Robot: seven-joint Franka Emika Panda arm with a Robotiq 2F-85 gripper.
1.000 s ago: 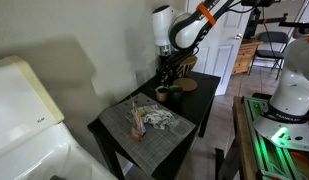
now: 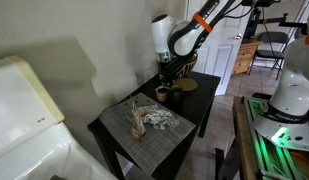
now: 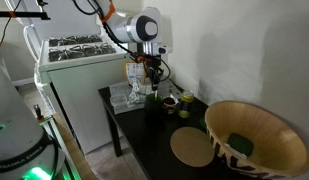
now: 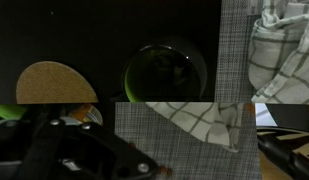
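Observation:
A dark green cup or bowl point(image 4: 159, 72) lies in the middle of the upper part of the wrist view, with its inside showing. In exterior view 2 it is the small green thing point(image 3: 152, 101) on the black table. My gripper point(image 3: 154, 84) hangs close above it, pointing down. From exterior view 1 the gripper point(image 2: 170, 77) is likewise over the green cup point(image 2: 176, 91), near the back of the table. The fingers are too small and dark to make out, so their opening and any contact with the cup cannot be judged.
A round cork mat point(image 3: 192, 147) lies nearby. A large wooden bowl point(image 3: 219, 145) occupies the table's right side in exterior view 2. A yellow container point(image 3: 184, 104) stands near the wall. Crumpled checked cloth point(image 2: 160, 118) lies on a grey mat point(image 2: 146, 148). Bare black table lies around the cork mat.
Over the last second the arm has moved down slightly in exterior view 1, staying near the green cup. The cloth and the other table items look unmoved.

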